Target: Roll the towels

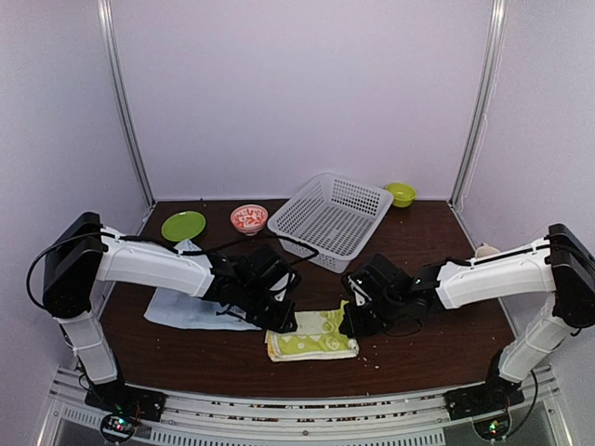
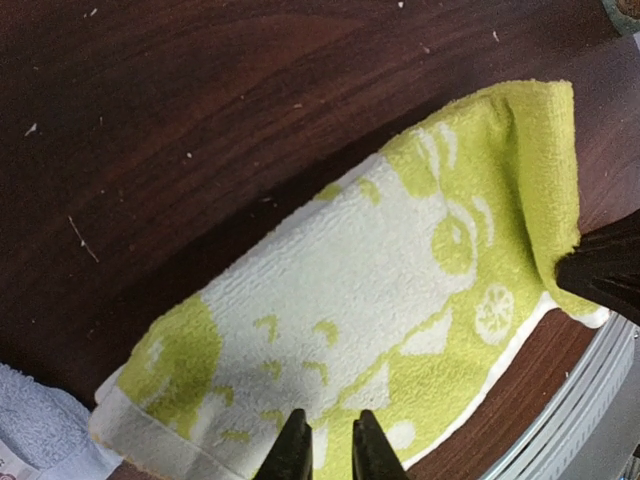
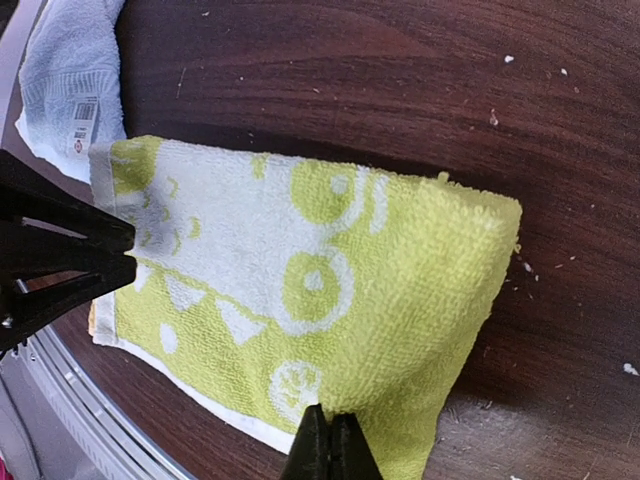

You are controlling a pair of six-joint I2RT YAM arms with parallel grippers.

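A yellow-and-white towel [image 1: 311, 344] [image 2: 330, 300] [image 3: 220, 220] lies folded into a strip at the table's front middle, its right end raised in a yellow bulge. My right gripper [image 1: 346, 325] is shut at that right end, pressed against the yellow cloth; whether cloth is between the fingers is unclear. My left gripper [image 1: 284, 325] is over the towel's left part, its fingertips slightly apart. A light blue towel [image 1: 195, 311] [image 2: 40, 420] lies flat to the left, partly under the left arm.
A white plastic basket [image 1: 330, 255] stands behind, with a red bowl [image 1: 249, 219], a green plate [image 1: 183, 226] and a yellow-green bowl [image 1: 401, 193] along the back. The wooden table [image 1: 437, 353] is clear at right except for a pale object partly hidden behind the right arm.
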